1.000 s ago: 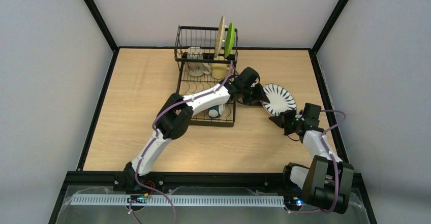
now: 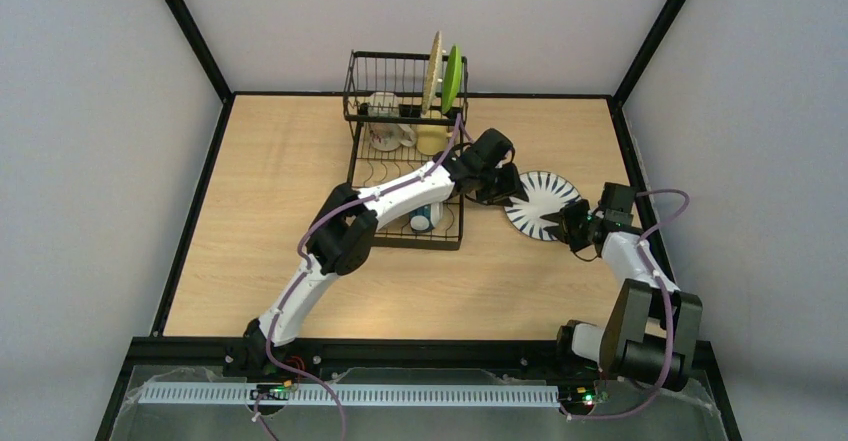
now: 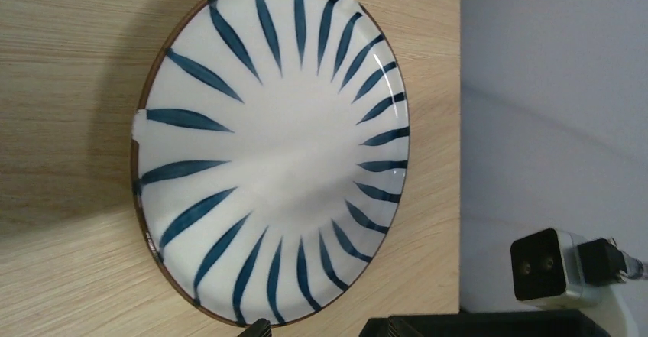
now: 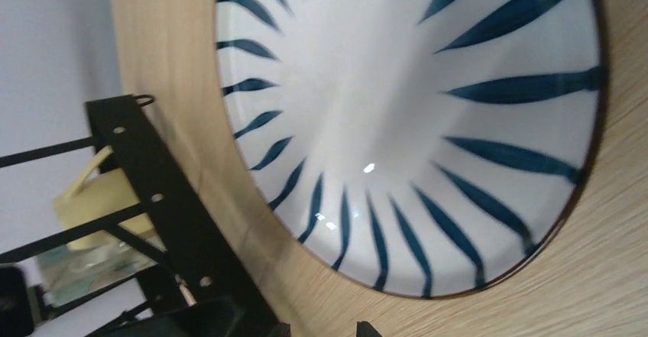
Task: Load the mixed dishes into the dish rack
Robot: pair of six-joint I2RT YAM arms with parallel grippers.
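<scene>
A white plate with blue rays [image 2: 541,204] lies face up on the table, right of the black dish rack [image 2: 405,244]. My left gripper [image 2: 520,196] is at its left edge; in the left wrist view the plate [image 3: 298,146] fills the middle, above open fingers with nothing seen between them. At the plate's right edge is my right gripper [image 2: 562,223]. The right wrist view shows its fingertips [image 4: 367,329] apart, below the plate [image 4: 359,85], with no dish visible between them. Whether either gripper touches the rim is hard to tell.
Upright in the rack's upper tier stand a beige plate [image 2: 432,73] and a green plate [image 2: 452,79]. A white mug [image 2: 384,137], a yellow mug [image 2: 431,140] and a blue-and-white cup [image 2: 422,219] sit lower down. The table's front middle is clear.
The plate has shifted left and slightly toward the front, nearer my left gripper. My right gripper has moved a little back and right. The left arm has hardly moved.
</scene>
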